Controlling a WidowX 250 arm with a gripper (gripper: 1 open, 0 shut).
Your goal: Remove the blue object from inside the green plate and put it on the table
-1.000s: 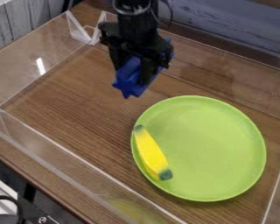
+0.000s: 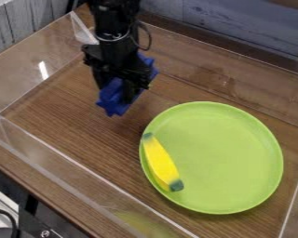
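My black gripper (image 2: 120, 86) is at the upper left of the camera view, shut on a blue object (image 2: 113, 98). Part of that object is hidden behind the fingers; blue shows below them and at their right side. Both are left of the green plate (image 2: 233, 158), clear of its rim and over the brown table (image 2: 64, 107). Whether the blue object touches the wood cannot be told from this angle.
A yellow banana-like toy (image 2: 162, 163) lies at the plate's left edge. Clear low walls (image 2: 77, 186) border the table at left and front. Bare wood surrounds the gripper on the left and below.
The gripper has carried the blue object left and slightly downward in the view, farther from the plate. Plate and yellow toy have stayed put.
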